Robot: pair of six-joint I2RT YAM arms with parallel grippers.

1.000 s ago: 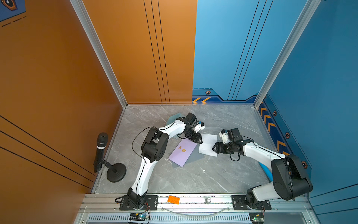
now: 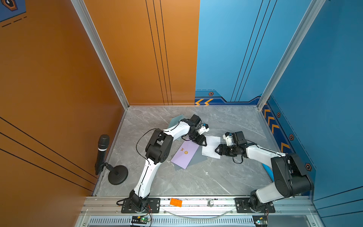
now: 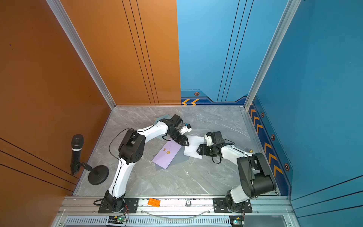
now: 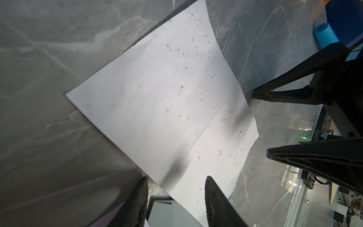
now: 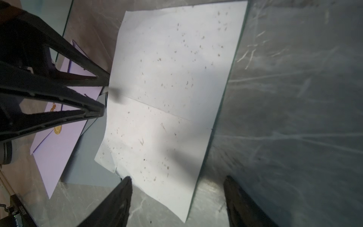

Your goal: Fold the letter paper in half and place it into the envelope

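Note:
A white letter paper (image 2: 211, 145) (image 5: 170, 75) lies flat on the marble table, speckled, with a crease across it and slightly raised corners. To its left lies the lilac envelope (image 2: 182, 158) with gold decoration, partly over a grey sheet (image 5: 83, 158). My left gripper is open at the paper's left edge, low over it, with nothing seen between its fingers. My right gripper stands open at the paper's right side, its fingertips near the paper's edge and bare table, holding nothing visible.
A black microphone on a round stand (image 2: 118, 174) stands at the left. A teal item (image 2: 174, 120) lies behind the left arm. A blue object (image 2: 267, 172) is at the right edge behind the right arm. The front and back of the table have free room.
The right arm has shifted slightly, its elbow a little higher. The left gripper moved marginally rightward from a second ago. The paper and envelope look unmoved.

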